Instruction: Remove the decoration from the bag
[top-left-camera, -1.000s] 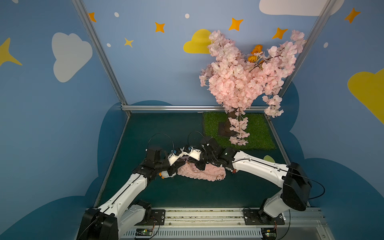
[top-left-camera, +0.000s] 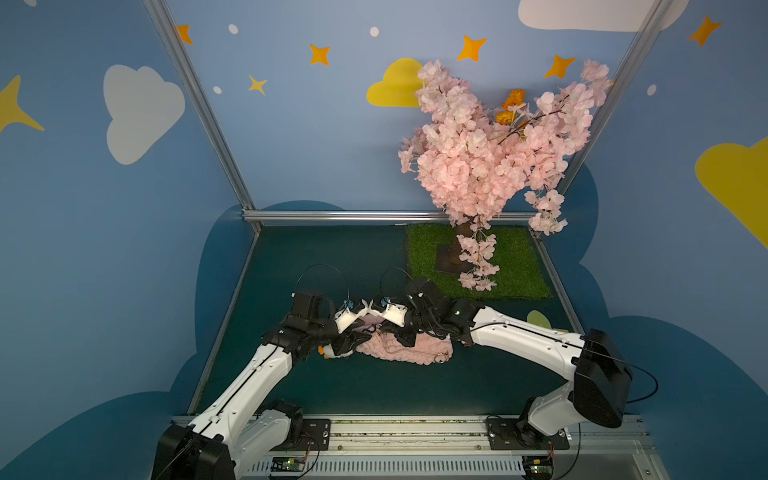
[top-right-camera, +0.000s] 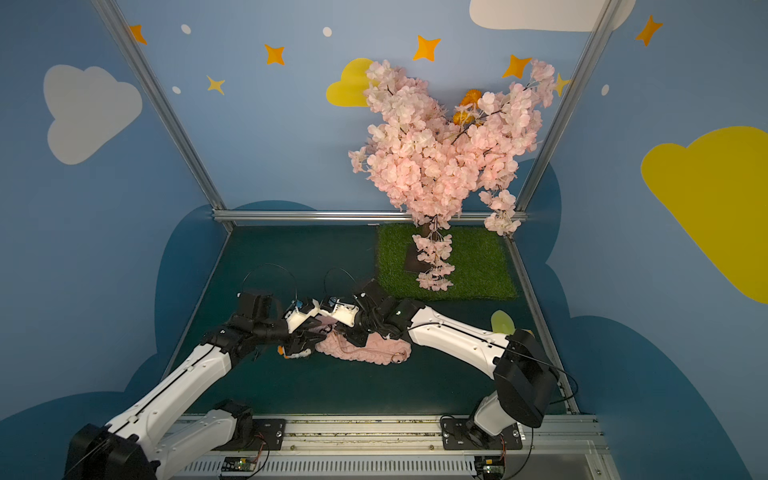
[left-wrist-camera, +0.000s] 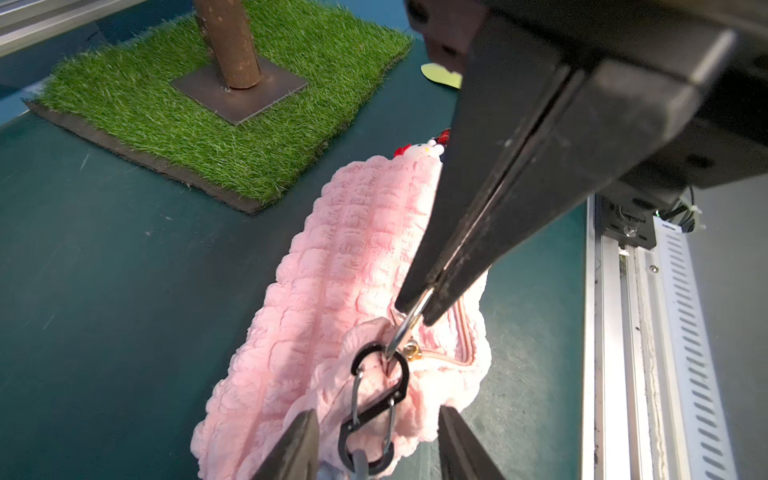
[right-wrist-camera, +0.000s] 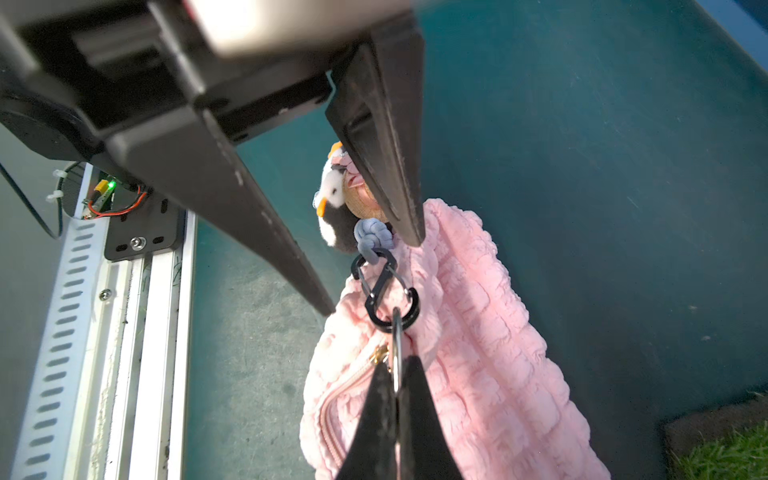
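Observation:
A pink quilted bag (left-wrist-camera: 336, 264) lies on the dark green table, seen best from both wrists. Its metal ring (right-wrist-camera: 397, 340) is pinched in my right gripper, whose fingers are closed together. Hooked on that ring is a black double carabiner (left-wrist-camera: 376, 408). Its other end joins a blue-grey knotted cord (right-wrist-camera: 373, 237) leading to a plush penguin decoration (right-wrist-camera: 340, 204) beside the bag's end. My left gripper stands open, one finger on each side of the carabiner without visibly touching it.
An artificial grass mat (top-left-camera: 512, 264) with a pink blossom tree (top-left-camera: 480, 160) stands at the back right. A second small trinket (left-wrist-camera: 420, 149) sits by the bag's far end. Open table lies behind and before the bag.
Both arms have shifted very slightly, the right one a little to the right and downward in the top left view. The bag stays in almost the same place.

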